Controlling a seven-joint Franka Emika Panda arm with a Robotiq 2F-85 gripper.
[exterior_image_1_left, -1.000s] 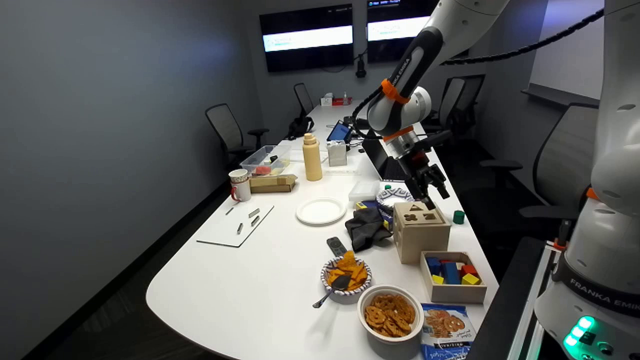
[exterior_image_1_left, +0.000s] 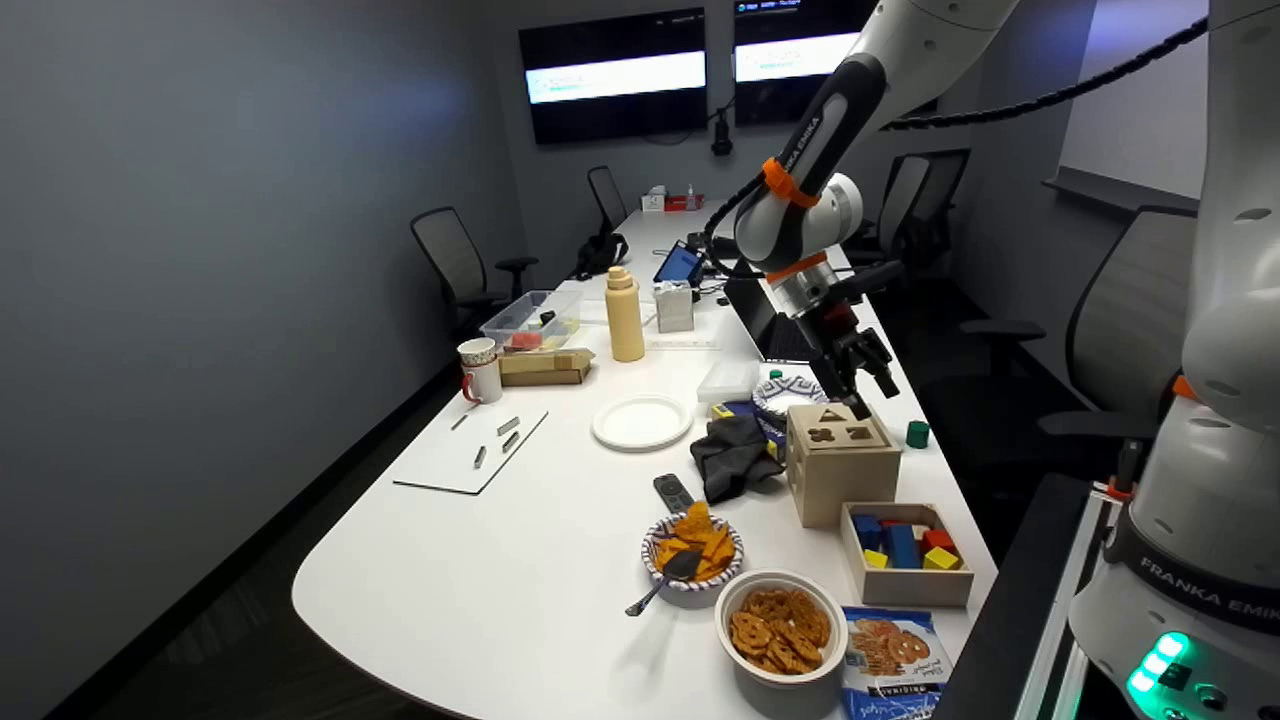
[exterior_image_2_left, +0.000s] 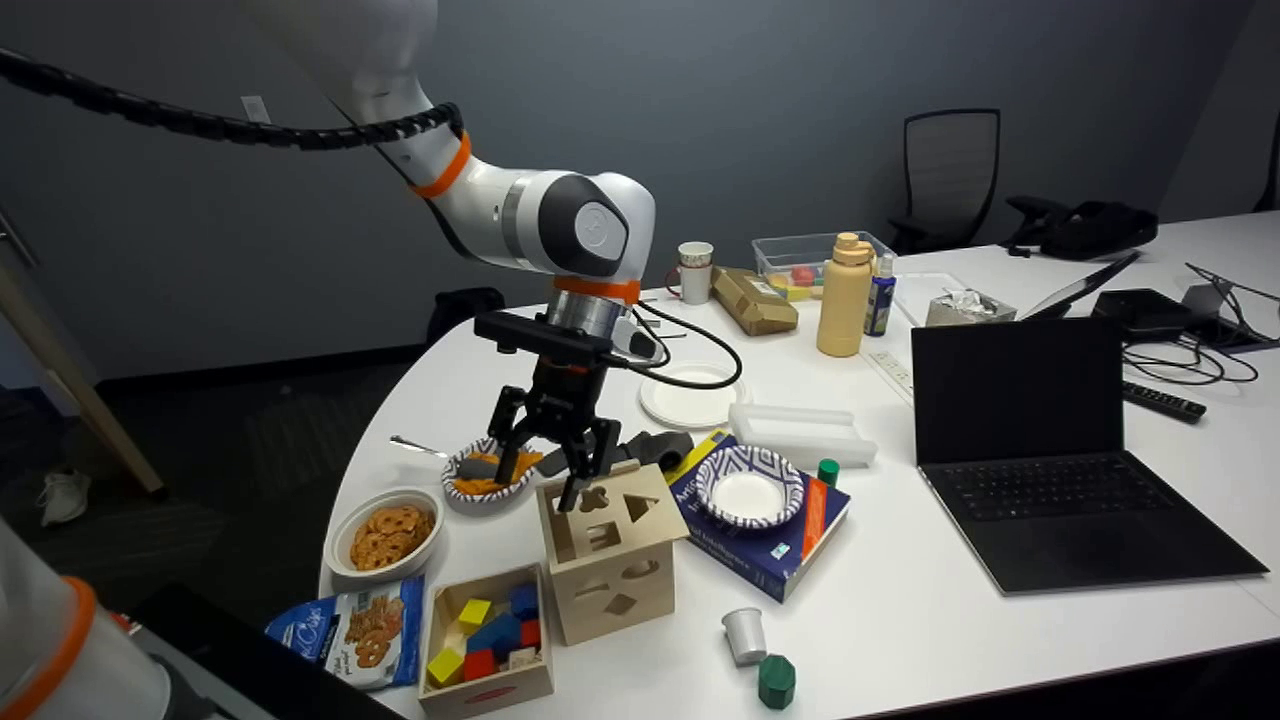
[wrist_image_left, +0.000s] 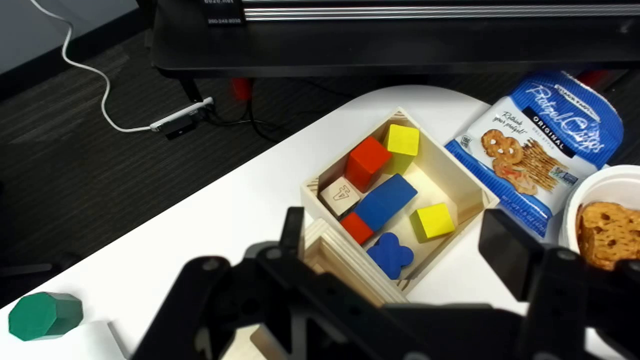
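My gripper (exterior_image_2_left: 552, 480) stands open above the wooden shape-sorter box (exterior_image_2_left: 614, 588), with nothing between its fingers. In the wrist view its two dark fingertips are spread wide, left and right of a shallow wooden tray (wrist_image_left: 465, 174). Inside that tray lie several blocks: a yellow block (wrist_image_left: 433, 222), a red block (wrist_image_left: 367, 163), a blue block (wrist_image_left: 385, 201), a blue flower-shaped block (wrist_image_left: 390, 255) and a plain one with a printed mark (wrist_image_left: 340, 196). Part of the sorter box is hidden behind the gripper in the wrist view. A green block (exterior_image_2_left: 776, 680) rests on the table beside a small grey cup (exterior_image_2_left: 744, 635).
Around the tray are a pretzel bag (exterior_image_1_left: 894, 660), a pretzel bowl (exterior_image_1_left: 780, 629) and a bowl of chips (exterior_image_1_left: 657, 546). Behind the sorter lie a dark cloth (exterior_image_1_left: 726, 462) and a blue book (exterior_image_2_left: 750, 558) carrying a patterned bowl (exterior_image_2_left: 750, 486). The table's front left (exterior_image_1_left: 480, 588) is clear.
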